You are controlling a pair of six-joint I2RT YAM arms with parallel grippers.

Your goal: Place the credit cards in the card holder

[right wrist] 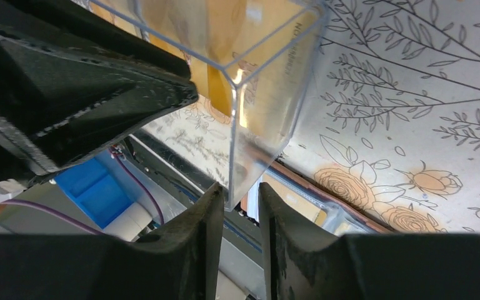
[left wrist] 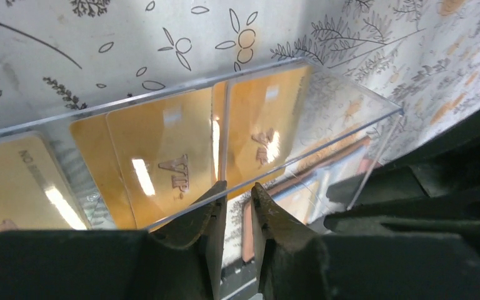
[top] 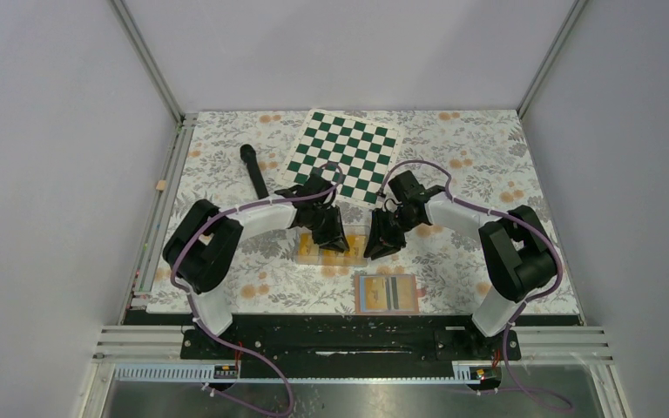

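A clear card holder [top: 307, 259] lies flat mid-table with gold cards [left wrist: 156, 150] in its compartments. Just over its front edge, my left gripper has a gap between its fingertips; no card shows there. At the holder's right end is my right gripper, also parted, with a clear corner close by its left finger. Part of the right gripper also enters the left wrist view, dark at the right. Nearer the front edge, a shallow framed tray [top: 415, 305] bears a gold card [top: 374, 293] and others in grey and tan.
A green checkered board [top: 341, 152] lies behind the holder, with a black microphone [top: 253, 170] to its left. Both grippers sit close together at the holder. Patterned tabletop [top: 479, 157] is clear at the back right.
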